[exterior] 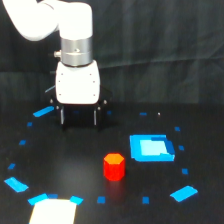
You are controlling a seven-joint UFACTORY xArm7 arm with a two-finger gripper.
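My gripper (pixel 79 117) hangs below the white arm in the left half of the camera view. Its two dark fingers stand well apart, and I see nothing between them. Ahead of it, to the lower right, a red block (pixel 114 167) with a six-sided top stands upright on the dark table. A blue square frame (pixel 136 158) with a pale centre lies farther back to the right. The gripper is clear of both.
A pale square (pixel 53 212) is cut off by the bottom edge at left. Blue tape strips (pixel 184 193) and small blue marks lie scattered over the black surface. Bare table lies between the gripper and the red block.
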